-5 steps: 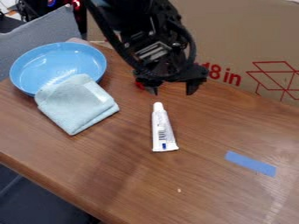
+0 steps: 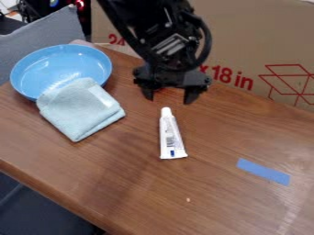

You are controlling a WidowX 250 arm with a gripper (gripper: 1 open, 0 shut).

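My black gripper (image 2: 172, 92) is open, low over the back of the wooden table, at the top middle of the view. A red object, seen beside it in earlier frames, is now almost wholly hidden by it; whether anything sits between the fingers cannot be seen clearly. A white toothpaste tube (image 2: 171, 135) lies just in front of the gripper, apart from it.
A blue bowl (image 2: 59, 66) and a folded light-blue cloth (image 2: 81, 111) lie at the left. Blue tape (image 2: 263, 171) is stuck at the right. A cardboard box (image 2: 258, 46) backs the table. The front and right are largely clear.
The tube, bowl and cloth have stayed put.
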